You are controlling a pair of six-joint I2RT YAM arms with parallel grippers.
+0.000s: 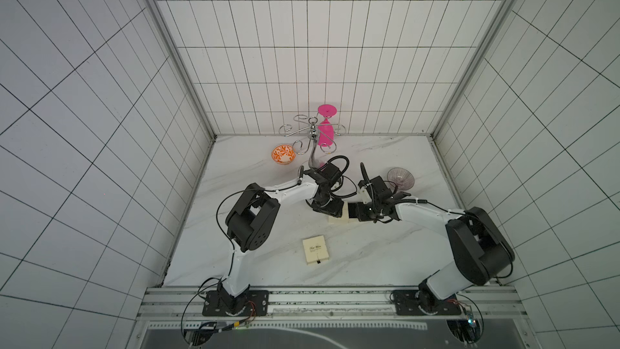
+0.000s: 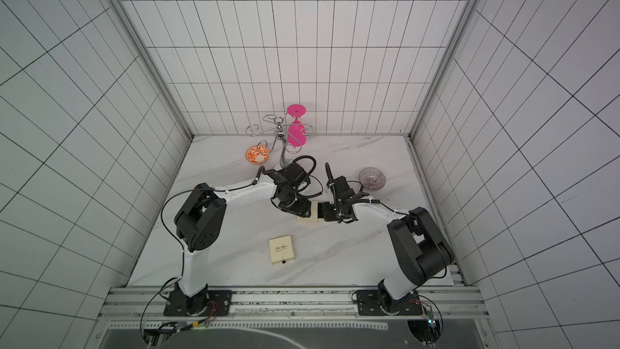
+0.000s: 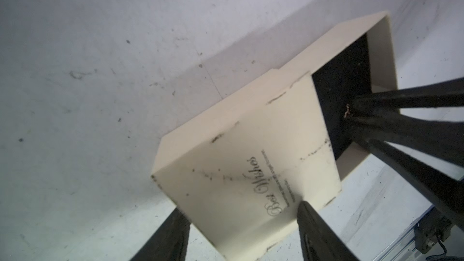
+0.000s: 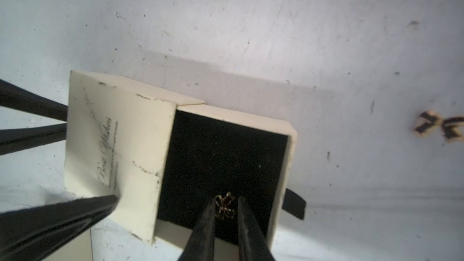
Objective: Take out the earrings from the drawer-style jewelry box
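The cream drawer box [image 3: 246, 164] lies on the table, its drawer pulled out to show a black lining [image 4: 212, 154]. A small gold earring [image 4: 224, 205] rests on the lining between the fingertips of my right gripper, which reach into the drawer, part open; whether they touch it I cannot tell. My left gripper has one fingertip over the top of the box's sleeve and the other just past its closed end. Another gold-and-dark earring [image 4: 439, 125] lies on the table to the right in the right wrist view.
A second closed cream box [image 1: 315, 249] lies nearer the front. Behind stand a metal ring stand [image 1: 313, 132], a pink stand [image 1: 326, 111], an orange patterned bowl [image 1: 283, 154] and a glass bowl [image 1: 400, 178]. The left and front table areas are mostly clear.
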